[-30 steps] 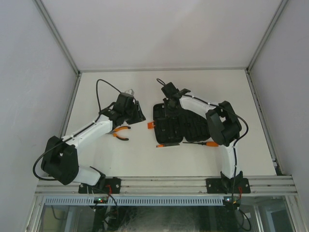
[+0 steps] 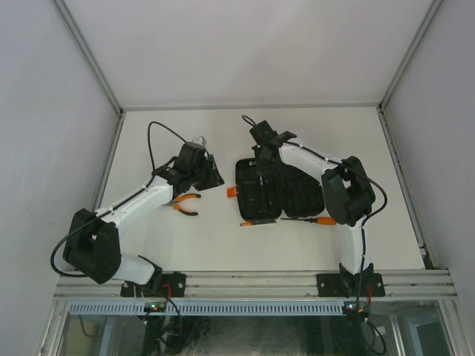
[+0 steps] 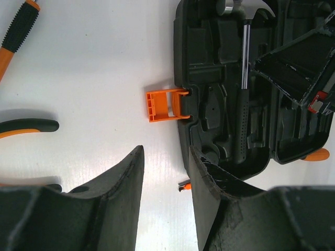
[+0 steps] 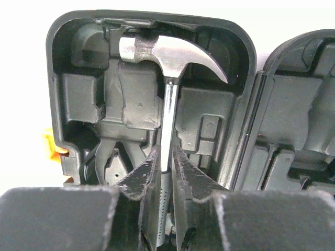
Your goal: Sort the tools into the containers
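A claw hammer [image 4: 168, 120] with a silver head and dark grip lies in the left half of the black open case [image 3: 180, 57]. In the right wrist view my right gripper is above its shaft. A narrow gap is left between the fingers, with the hammer seen beyond them, apparently below and not held. My left gripper stands open and empty, left of the case. Orange-and-black pliers handles [image 3: 26, 125] and a black-and-orange tool handle [image 3: 21, 26] show at that view's left side.
An orange latch [image 3: 158, 106] juts from the case's left side. Along the case's front edge lie an orange-ended tool [image 2: 256, 222] and a screwdriver with an orange handle [image 2: 325, 220]. White table [image 2: 215, 245] is bare in front and between the pliers and case.
My right arm has moved slightly to the right in the top view. The left arm and the hammer stay put.
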